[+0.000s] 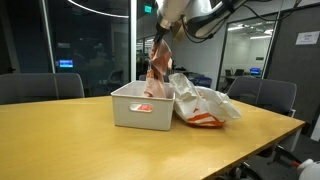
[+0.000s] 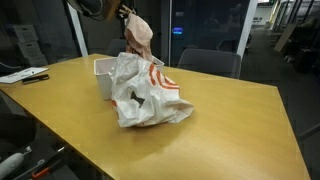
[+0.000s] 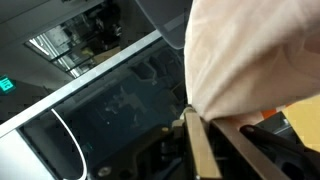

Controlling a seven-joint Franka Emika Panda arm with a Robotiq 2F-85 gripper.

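Note:
A pale pink cloth hangs from my gripper, which is shut on it above the white box. In exterior view 1 the cloth's lower end still reaches down to the box, over its right part. The second exterior view shows the cloth bunched high over the box, with the gripper partly out of sight at the top. In the wrist view the cloth fills the upper right and comes down to the fingers.
A crumpled white plastic bag with red print lies on the table close beside the box. The wooden table is bare on the left in exterior view 1. Chairs stand around its edges.

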